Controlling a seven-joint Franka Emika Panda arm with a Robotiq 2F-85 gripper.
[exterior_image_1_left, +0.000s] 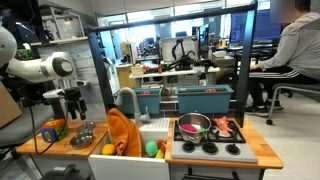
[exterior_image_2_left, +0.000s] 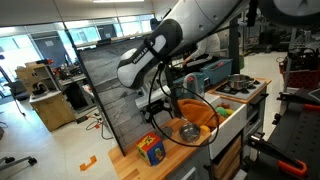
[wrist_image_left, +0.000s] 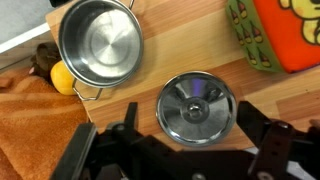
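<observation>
My gripper stands open in the wrist view, its two dark fingers far apart along the lower edge. A round shiny steel lid (wrist_image_left: 190, 97) with a small steel knob lies flat on the wooden counter just ahead of them, its lower part lying in the gap. Nothing is visibly held. Up and to the left of the lid sits an empty steel pot (wrist_image_left: 100, 42) with wire handles. In exterior view 1 the gripper (exterior_image_1_left: 72, 104) hangs above the counter's left end, near the pot (exterior_image_1_left: 87, 129).
A colourful box (wrist_image_left: 285, 30) stands beyond the lid on the right. Left of the pot lie a yellow round object (wrist_image_left: 62, 77) and an orange towel (wrist_image_left: 40, 125). The sink (exterior_image_1_left: 112, 166) and a stove holding another pot (exterior_image_1_left: 194, 125) are farther right along the counter.
</observation>
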